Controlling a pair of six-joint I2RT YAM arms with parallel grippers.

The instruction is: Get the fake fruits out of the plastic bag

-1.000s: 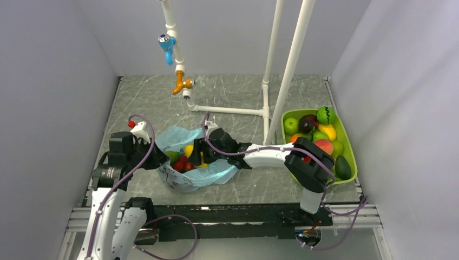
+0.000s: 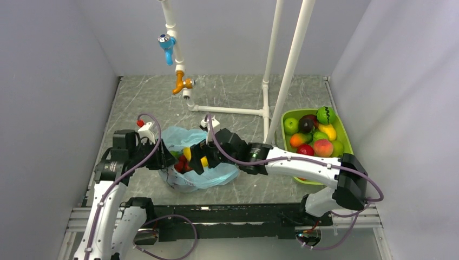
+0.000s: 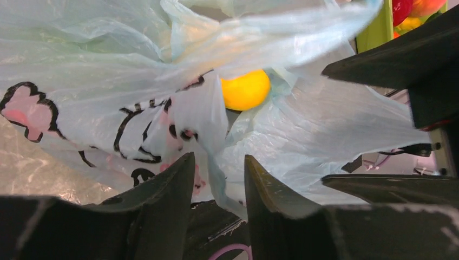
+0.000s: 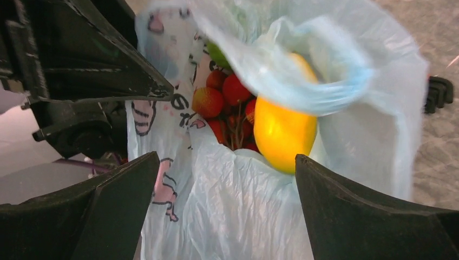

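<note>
The crumpled blue plastic bag (image 2: 211, 176) lies open on the counter, holding a yellow fruit (image 4: 284, 135), red fruits (image 4: 208, 100) and a green fruit (image 4: 216, 54). At the bag's left edge, my left gripper is part open, with a fold of plastic between its fingertips. My right gripper stands open over the bag's mouth, above the fruits, with none between its fingers. Part of the yellow fruit is hidden by plastic.
A green basket (image 2: 346, 141) full of fruits stands at the right. White pipes (image 2: 227, 110) with blue and orange taps rise behind the bag. Bare counter (image 2: 135, 97) shows at the back left.
My left gripper has moved slightly right along the bag's edge. My right arm's elbow has swung right and toward the front, its gripper still over the bag.
</note>
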